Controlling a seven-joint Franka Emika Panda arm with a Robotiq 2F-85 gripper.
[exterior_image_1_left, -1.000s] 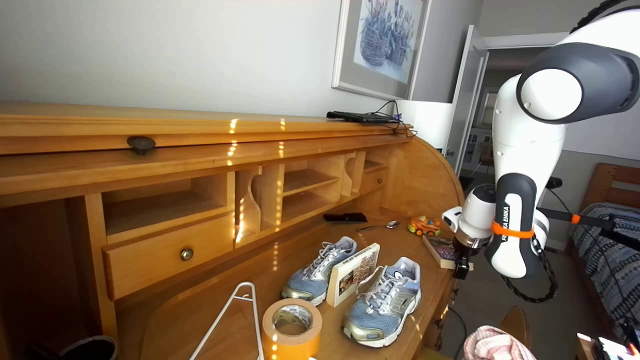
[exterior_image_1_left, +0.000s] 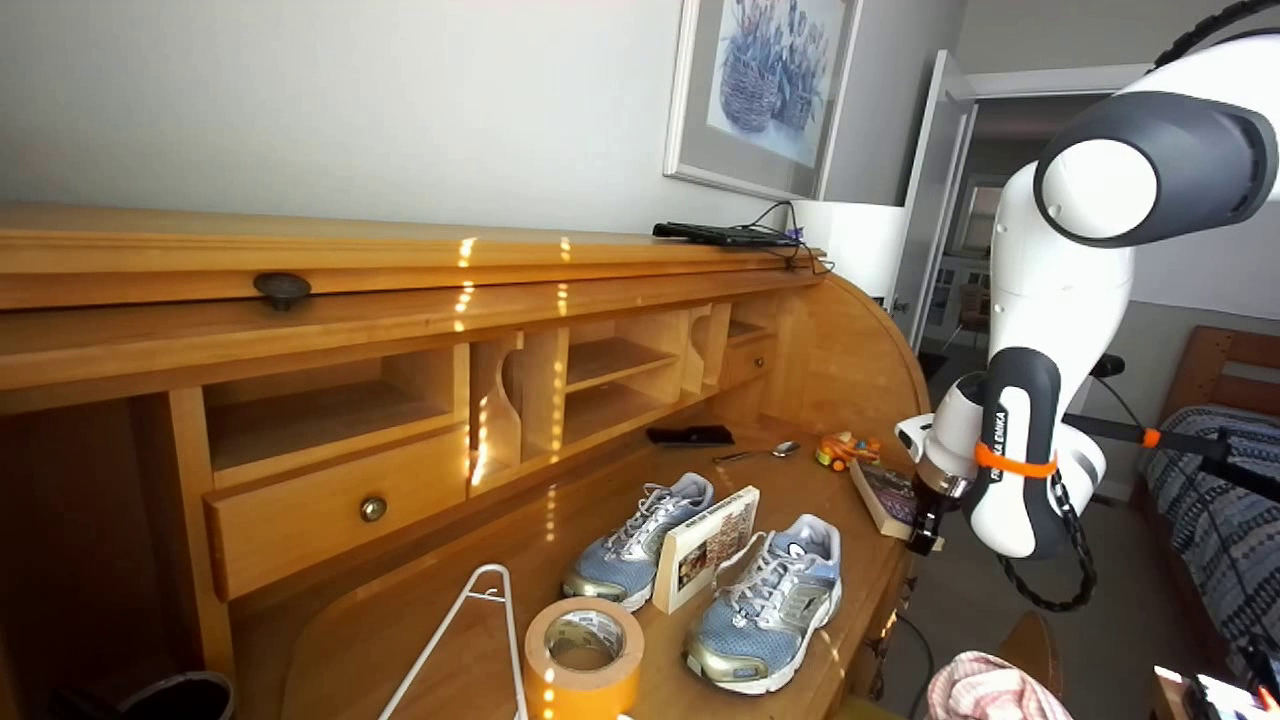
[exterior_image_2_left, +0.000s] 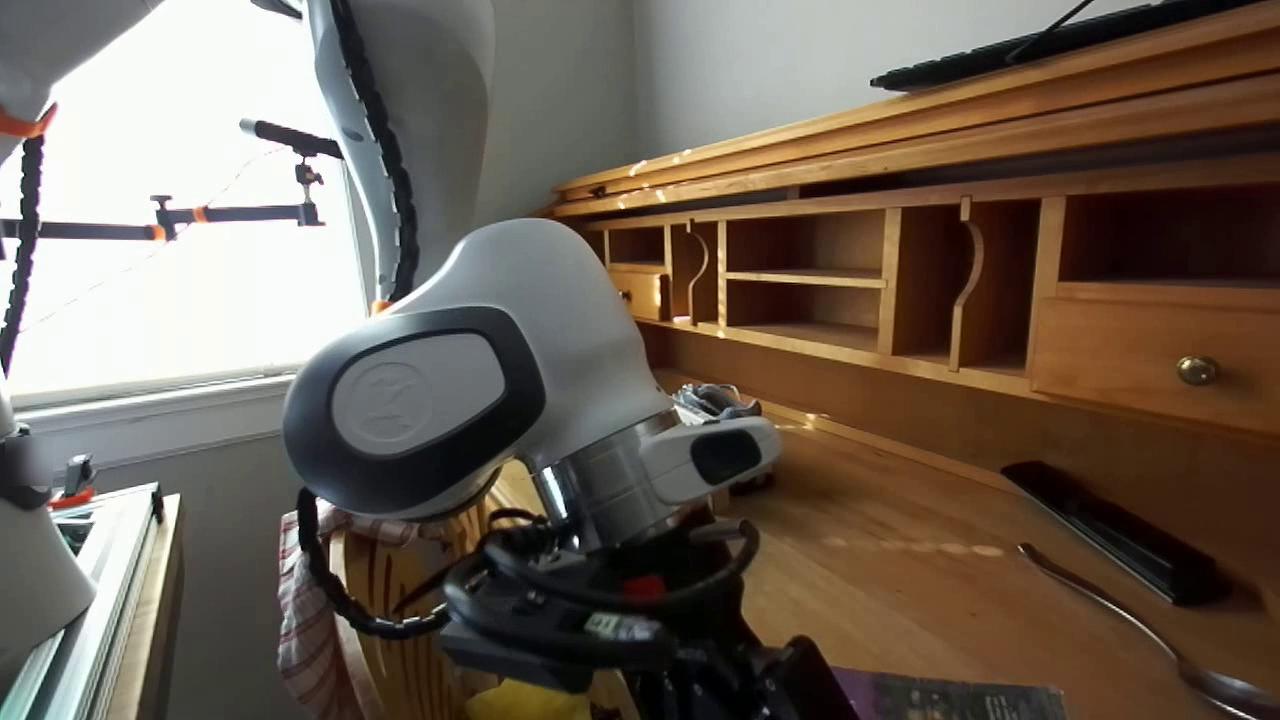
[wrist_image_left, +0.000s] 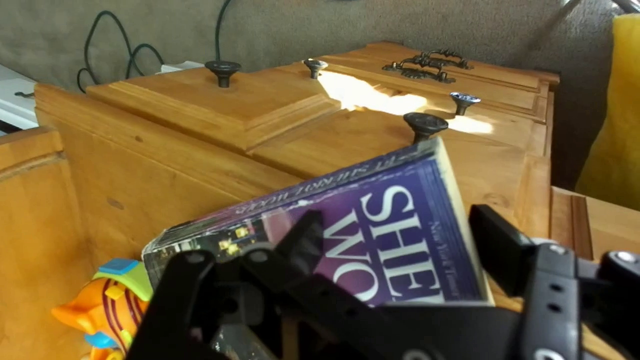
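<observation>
A purple-covered paperback book (wrist_image_left: 384, 234) lies by the desk's front edge at the far end, its right corner reaching out over the drawer fronts in the wrist view. My gripper is over it with a wide gap between the fingers. The left finger (wrist_image_left: 304, 237) crosses the book's cover, and the right finger (wrist_image_left: 499, 246) is beside its page edge. Whether either finger touches the book, I cannot tell. In exterior view 1 the gripper (exterior_image_1_left: 924, 534) is at the outer end of the book (exterior_image_1_left: 884, 498).
An orange toy (exterior_image_1_left: 848, 450) is close beside the book. Two running shoes (exterior_image_1_left: 768, 606), a second book standing upright (exterior_image_1_left: 705, 550), a tape roll (exterior_image_1_left: 584, 660) and a white hanger (exterior_image_1_left: 498, 588) occupy the nearer desk. A spoon (exterior_image_1_left: 758, 452) and a black object (exterior_image_1_left: 690, 434) lie near the cubbies.
The hand has tilted and shifted slightly right in exterior view 1. The book's near-toy end and the orange toy look slightly shifted.
</observation>
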